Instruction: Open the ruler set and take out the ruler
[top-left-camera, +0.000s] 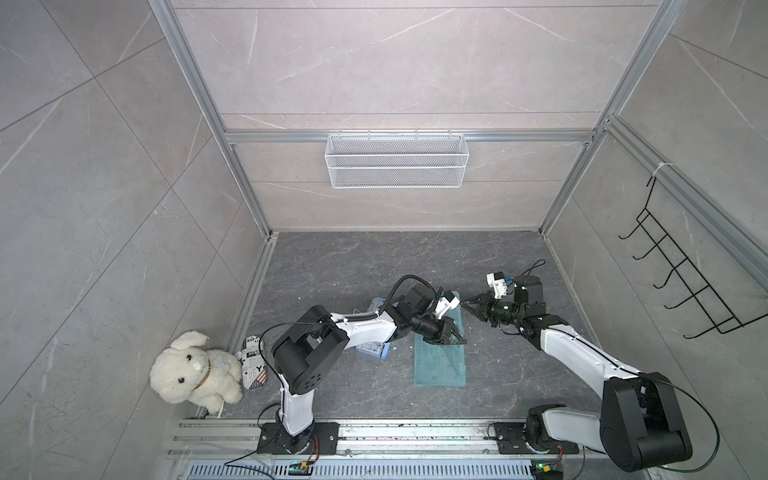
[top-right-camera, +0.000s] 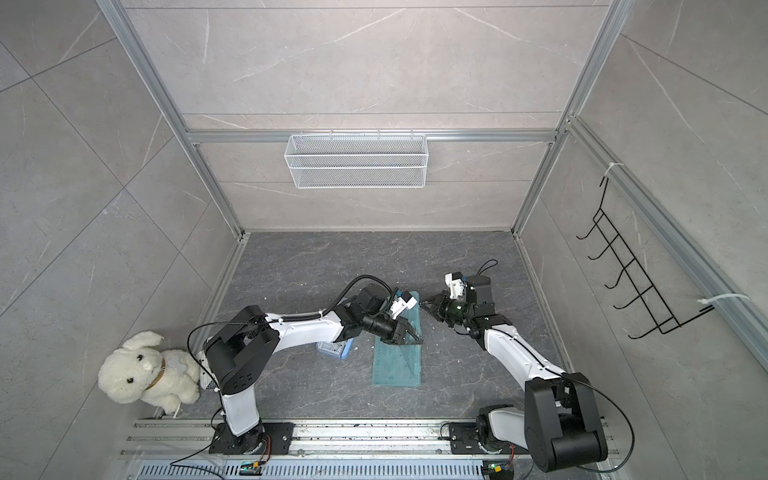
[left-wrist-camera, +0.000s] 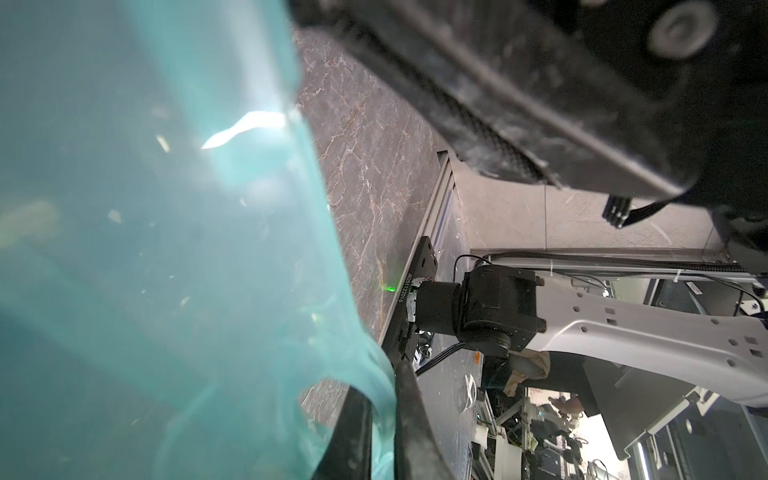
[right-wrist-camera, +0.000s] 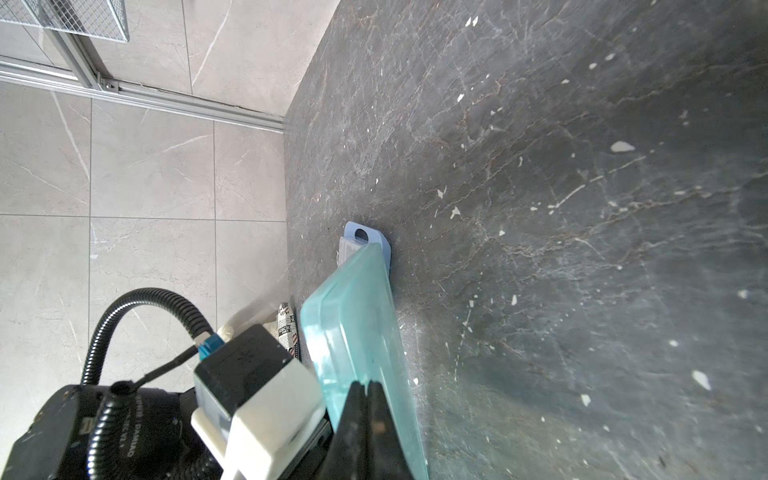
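A translucent teal cover (top-left-camera: 440, 368) is raised in front of the left arm; in the left wrist view it fills the left side. My left gripper is shut on its edge, which runs between the two dark fingers. My right gripper is shut, its fingertips together at the cover's far end; nothing shows between them, and whether they touch the teal is unclear. Under the left arm lies a light-blue case (top-left-camera: 373, 349), mostly hidden; its blue end with a hole (right-wrist-camera: 361, 233) peeks past the cover. No ruler can be made out.
A white plush dog (top-left-camera: 196, 372) and a printed packet (top-left-camera: 254, 364) sit at the left edge. Dark grey floor is clear behind and to the right. A white wire basket (top-left-camera: 397, 160) hangs on the back wall.
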